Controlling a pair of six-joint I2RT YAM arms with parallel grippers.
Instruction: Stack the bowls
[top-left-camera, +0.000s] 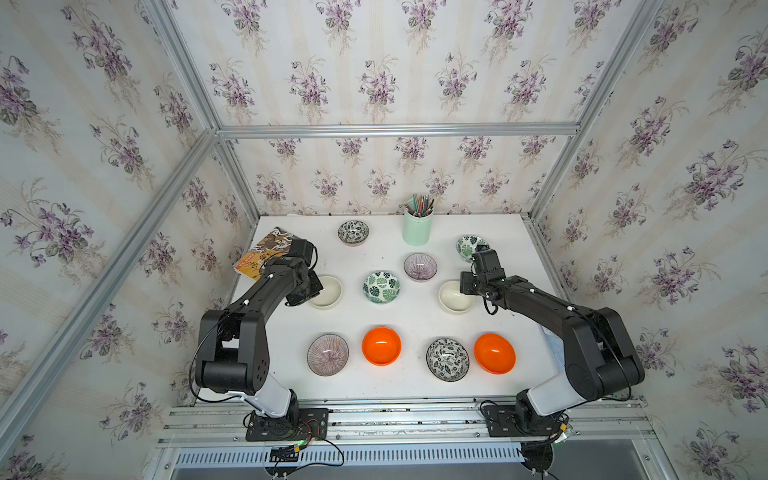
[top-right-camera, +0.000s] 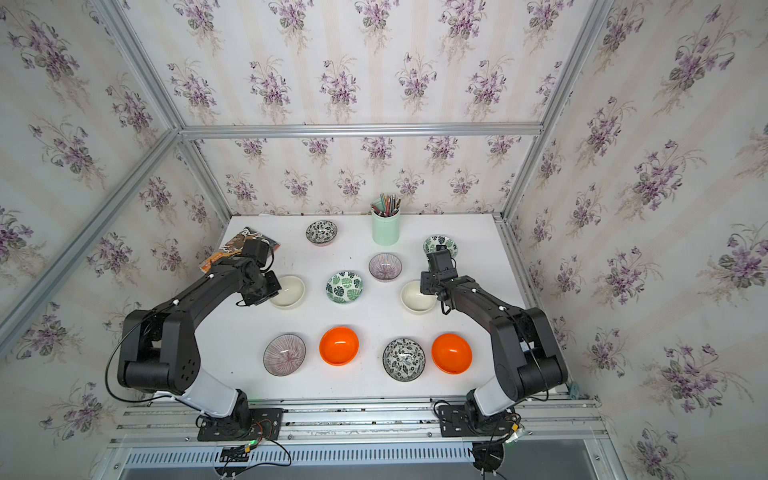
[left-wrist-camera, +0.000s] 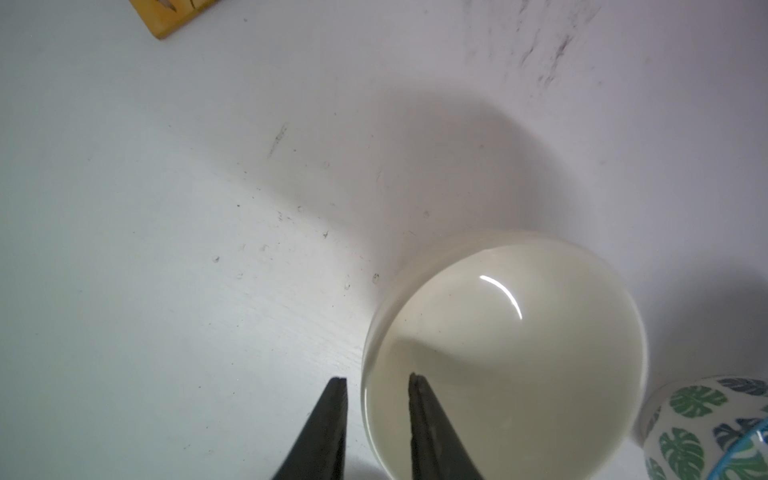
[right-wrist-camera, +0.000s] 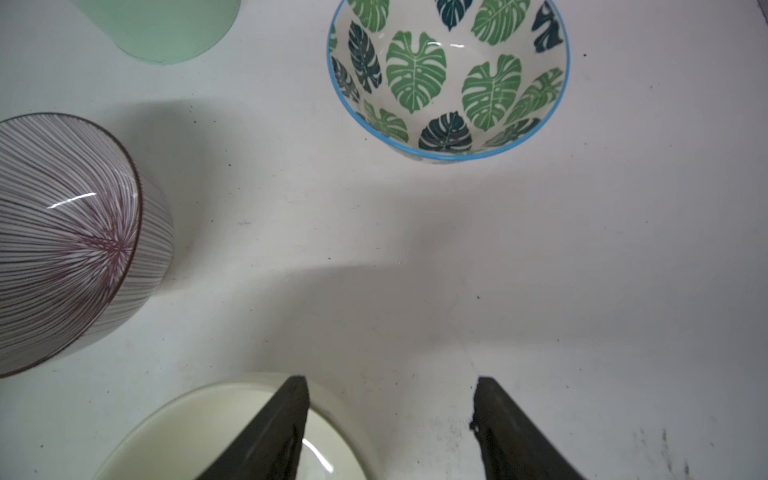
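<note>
My left gripper is open, its fingers either side of the near wall of the left cream bowl (left-wrist-camera: 504, 360). My right gripper is open above the right cream bowl (right-wrist-camera: 192, 440), one finger over its rim. Around them stand green leaf-patterned bowls (top-left-camera: 381, 287), pink striped bowls (top-left-camera: 328, 354), orange bowls (top-left-camera: 381, 345), and black floral bowls (top-left-camera: 447, 359).
A mint cup of pens (top-left-camera: 416, 228) stands at the back. A colourful booklet (top-left-camera: 256, 260) lies at the back left. The middle table between the bowls has small clear gaps.
</note>
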